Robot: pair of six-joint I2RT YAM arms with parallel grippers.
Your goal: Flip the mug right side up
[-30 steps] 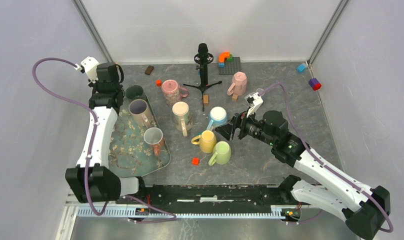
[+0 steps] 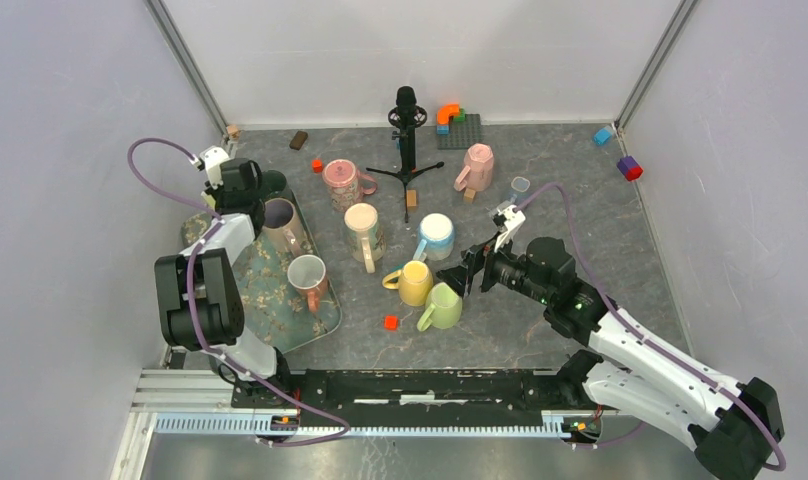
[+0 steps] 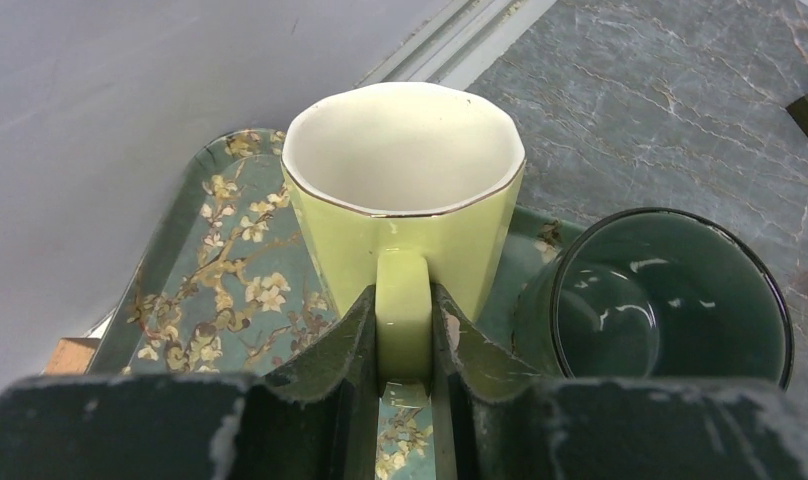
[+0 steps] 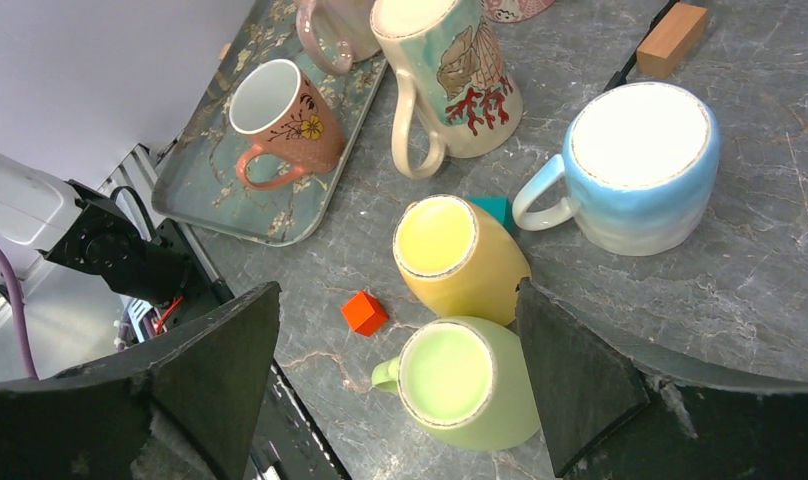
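Note:
In the left wrist view my left gripper is shut on the handle of a pale yellow mug, which stands rim up, white inside, over the patterned tray beside a dark green mug. In the top view it is mostly hidden under the arm. My right gripper is open above the middle of the table, with a yellow mug and a light green mug, both bottom up, between and beyond its fingers.
Mugs crowd the middle: blue-white, tall patterned, pink. Salmon and dusty pink mugs sit on the tray. A black stand is at the back; free floor lies at the right.
My left arm has swung rightward and its wrist has shifted toward the right over the tray's back part. The right arm has moved only slightly.

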